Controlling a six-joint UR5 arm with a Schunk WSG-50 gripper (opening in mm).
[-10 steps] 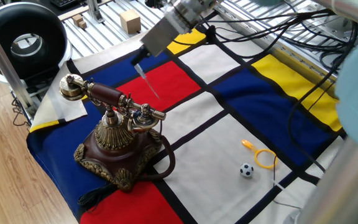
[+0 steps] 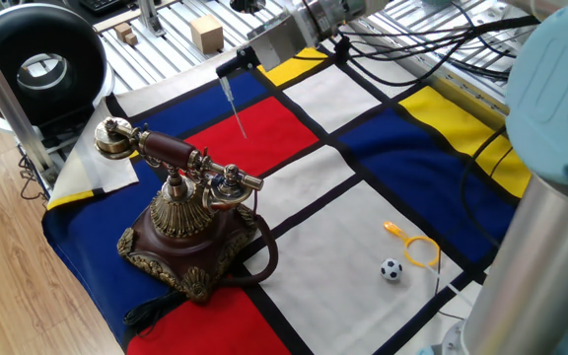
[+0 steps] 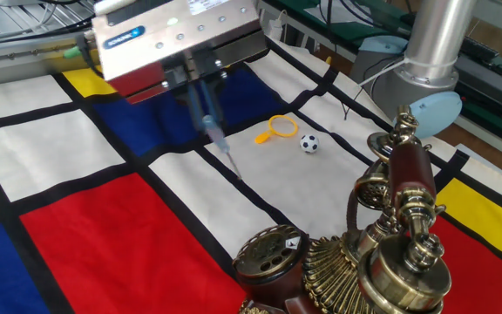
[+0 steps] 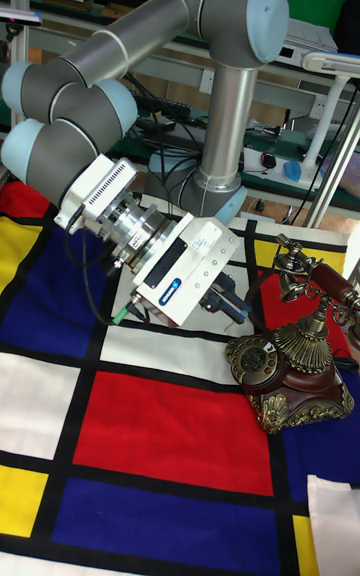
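My gripper (image 2: 229, 73) is shut on a slim screwdriver-like tool (image 2: 235, 106) with a pale handle and a thin shaft. In exterior view 2 the tool (image 3: 217, 138) slants downward below the gripper (image 3: 200, 98), its tip in the air above the cloth. An antique-style telephone (image 2: 180, 212), dark red and brass, stands apart from the gripper, its handset on the cradle. A small black-and-white ball (image 2: 391, 269) lies beside a yellow ring with a handle (image 2: 420, 250). In exterior view 3 the fingers (image 4: 226, 297) show only partly, and the tool is hard to make out.
A cloth (image 2: 309, 247) of coloured blocks covers the table, with free room in its red and white areas. The tall telephone is the main obstacle. Wooden blocks (image 2: 206, 34) and a black ring-shaped object (image 2: 42, 69) lie beyond the cloth; cables hang near the arm.
The gripper has shifted up and slightly right in exterior view 1, still holding the tool, whose tip has risen. The arm's links have moved too. Telephone, ball and yellow ring are unmoved.
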